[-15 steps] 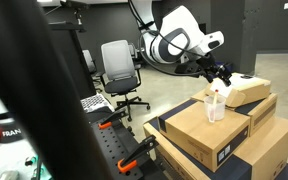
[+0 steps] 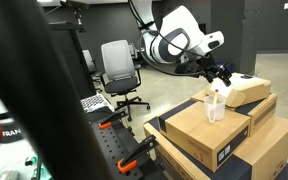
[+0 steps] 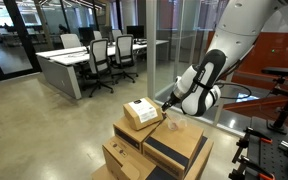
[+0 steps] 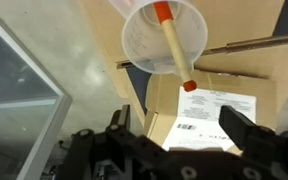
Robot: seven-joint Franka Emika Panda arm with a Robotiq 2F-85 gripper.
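Note:
A translucent cup (image 2: 215,108) stands on a cardboard box in exterior view 1. In the wrist view the cup (image 4: 142,38) is seen from above, at the top of the frame. A light wooden stick (image 4: 174,42) with red ends rests in it and reaches past its rim towards my gripper. The fingers stand wide apart with nothing between them, and the stick's near red end lies beyond the fingertips. From the side, my gripper (image 2: 220,75) hangs above the cup, apart from it.
Beneath the cup is a cardboard box (image 2: 199,132); a smaller box (image 2: 249,92) with a white label (image 4: 209,112) sits behind it. More large boxes (image 2: 269,145) surround them. Office chairs (image 3: 99,55) and desks (image 3: 69,65) stand farther off, with open floor to the left.

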